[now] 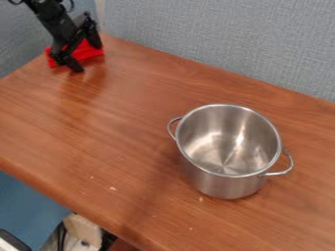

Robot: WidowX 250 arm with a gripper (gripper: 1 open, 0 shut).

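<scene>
My black gripper (76,57) is at the far upper left of the camera view, lowered over a red object (93,51) on the wooden table, its open fingers down at that object. The red object's shape is largely hidden behind the gripper, and I cannot tell whether the fingers touch it. A steel pot (228,172) with two wire handles stands at the right of the table, empty.
The wooden table (118,147) is clear between the gripper and the pot. Grey padded walls (222,39) border it at the back and upper left. The table's near edge runs along the lower left.
</scene>
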